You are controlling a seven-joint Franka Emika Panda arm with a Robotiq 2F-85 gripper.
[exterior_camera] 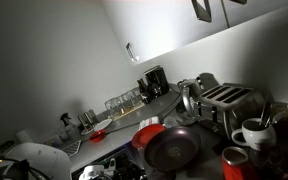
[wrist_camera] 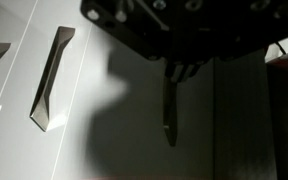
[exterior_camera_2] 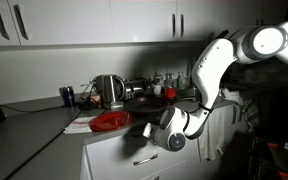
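Note:
My gripper hangs at the top of the wrist view, its dark fingers close together over one end of a dark bar handle (wrist_camera: 170, 118). Nothing clearly shows between them, and whether they touch the handle is hard to tell. That handle sits on a pale cabinet front (wrist_camera: 134, 145), partly in the arm's shadow. Two more handles are at the left, the nearer one (wrist_camera: 52, 80) fully visible. In the second exterior view the white arm (exterior_camera_2: 249, 45) reaches down to the drawer fronts (exterior_camera_2: 104, 155) below the counter.
On the counter above stand a red plate (exterior_camera_2: 111, 121), a dark pan (exterior_camera: 172, 148), a kettle (exterior_camera_2: 110, 88), a toaster (exterior_camera: 227, 104), a white mug (exterior_camera: 255, 133) and a red can (exterior_camera: 236, 164). The left counter stretch (exterior_camera_2: 29, 135) is mostly clear.

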